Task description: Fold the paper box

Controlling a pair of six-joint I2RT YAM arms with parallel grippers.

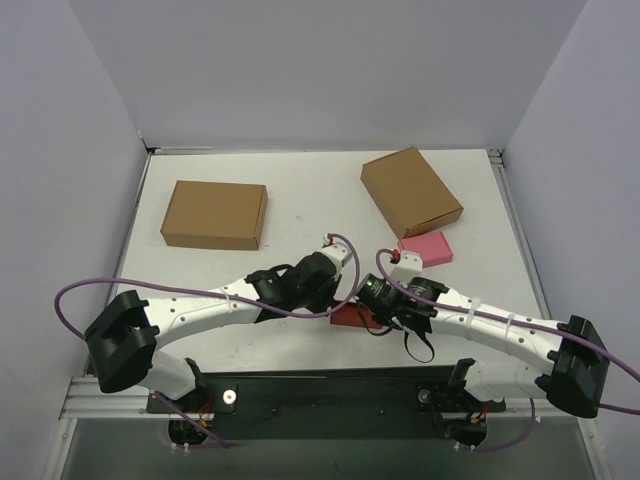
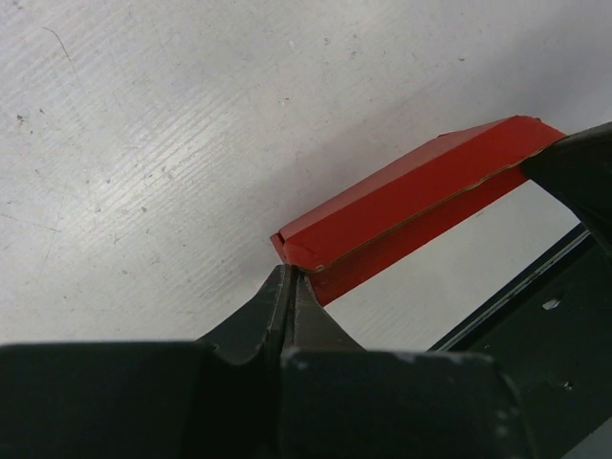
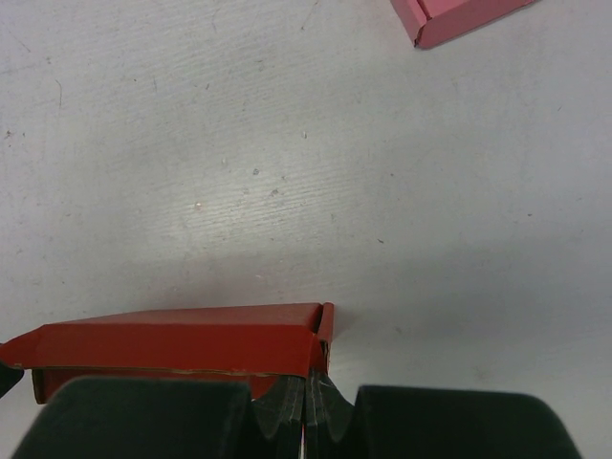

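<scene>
A red paper box [image 1: 350, 316] lies near the table's front, under both arms, with a long flap along its top. In the left wrist view my left gripper is shut at one end of the red box [image 2: 411, 201], its tips against the flap's corner; whether card is between them is hidden. In the right wrist view my right gripper is shut at the other end of the box [image 3: 172, 344], tips at the flap's corner, with nothing clearly visible between them.
A pink box [image 1: 425, 248] lies behind my right gripper. Brown cardboard boxes stand at back left [image 1: 213, 213] and back right [image 1: 410, 188]. The back middle of the table is clear. The front edge is close below the red box.
</scene>
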